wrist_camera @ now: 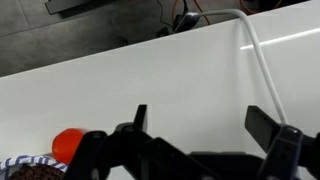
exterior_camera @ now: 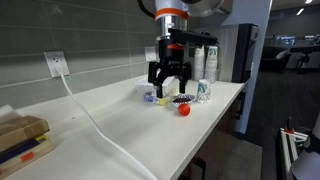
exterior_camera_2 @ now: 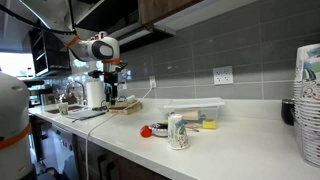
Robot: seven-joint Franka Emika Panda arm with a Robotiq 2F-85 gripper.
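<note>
My gripper (exterior_camera: 169, 84) hangs open above the white counter, with nothing between its fingers. In the wrist view the two dark fingertips (wrist_camera: 138, 118) stand wide apart over bare counter. A round red object (exterior_camera: 184, 109) lies near the counter's front edge; in the wrist view the red object (wrist_camera: 66, 144) is left of the fingers. Beside it sits a patterned bowl (exterior_camera_2: 160, 129), and the bowl's brown contents (wrist_camera: 36, 173) show at the lower left of the wrist view. A white patterned cup (exterior_camera_2: 178, 132) stands upside down close to the bowl.
A clear plastic bin (exterior_camera_2: 190, 106) sits by the wall, a yellow item (exterior_camera_2: 209, 124) near it. Tall cup stacks (exterior_camera_2: 308, 100) stand at one end; boxes (exterior_camera: 22, 140) at the other. A white cable (exterior_camera: 97, 126) crosses the counter. The middle is mostly free.
</note>
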